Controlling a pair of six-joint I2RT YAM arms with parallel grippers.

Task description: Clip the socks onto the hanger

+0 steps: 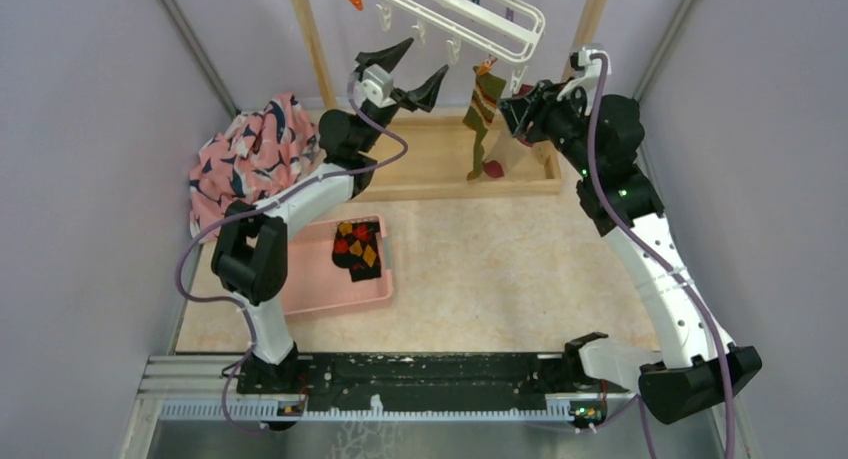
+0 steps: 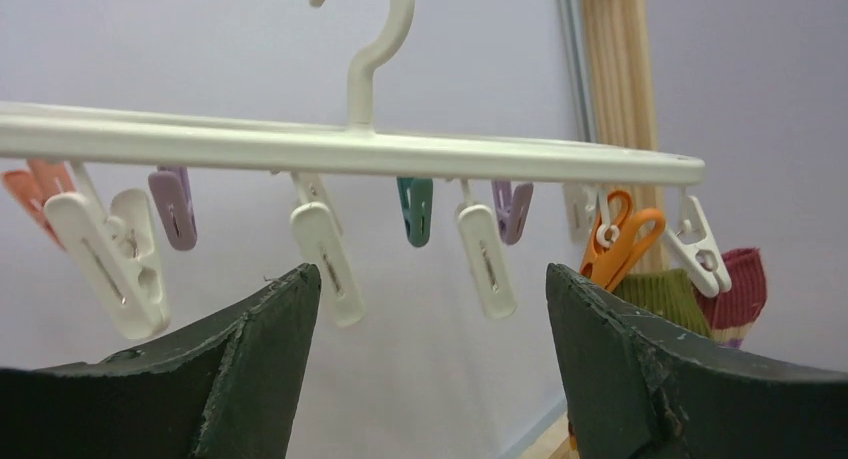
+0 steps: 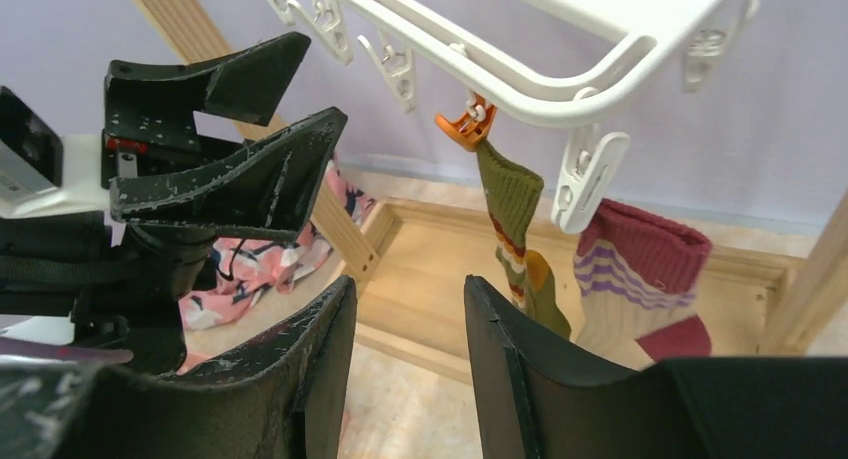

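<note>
The white hanger (image 1: 455, 24) carries rows of clips. A green striped sock (image 3: 505, 194) hangs from an orange clip (image 3: 463, 129); a red and purple striped sock (image 3: 640, 254) hangs beside it, its top attachment unclear. A dark argyle sock (image 1: 355, 251) lies in the pink tray (image 1: 320, 301). My left gripper (image 1: 410, 74) is raised below the hanger's clip row, open and empty, facing white clips (image 2: 485, 259). My right gripper (image 1: 515, 114) is open near the hanger's right end, in front of the hanging socks, nothing visible between its fingers.
A pink patterned cloth (image 1: 245, 169) lies at the back left. The wooden stand (image 1: 460, 187) holds the hanger over a shallow base. The middle of the table is clear. In the right wrist view my left arm fills the left side.
</note>
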